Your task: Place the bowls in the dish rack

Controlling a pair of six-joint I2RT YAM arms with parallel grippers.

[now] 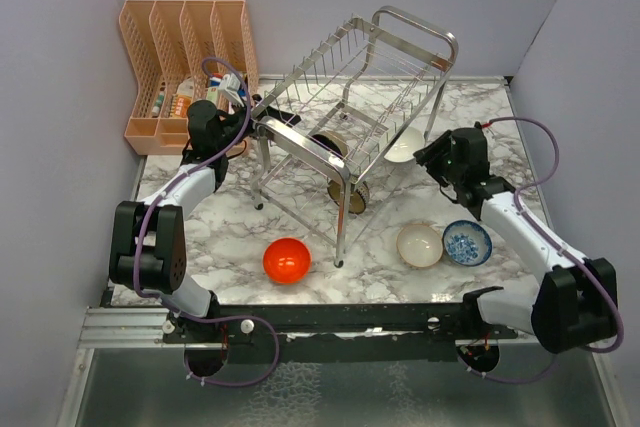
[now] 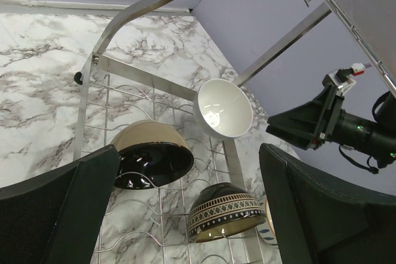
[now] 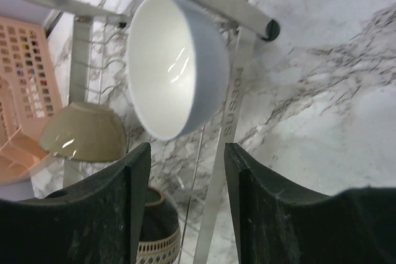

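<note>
The steel rack (image 1: 356,181) stands mid-table, its lower shelf holding a white bowl (image 2: 224,108), a beige-and-black bowl (image 2: 151,146) and a patterned bowl (image 2: 224,214). My left gripper (image 1: 270,113) is open at the rack's left, over these bowls, with nothing between its fingers. My right gripper (image 1: 426,159) is just right of the white bowl, apart from it, its fingers parted and empty. An orange bowl (image 1: 287,260), a cream bowl (image 1: 419,245) and a blue-patterned bowl (image 1: 467,243) sit on the marble table (image 1: 210,247).
A peach organizer (image 1: 150,47) with items stands at the back left. The rack's upper tier overhangs the shelf bowls. Walls bound both sides. The front left of the table is largely clear.
</note>
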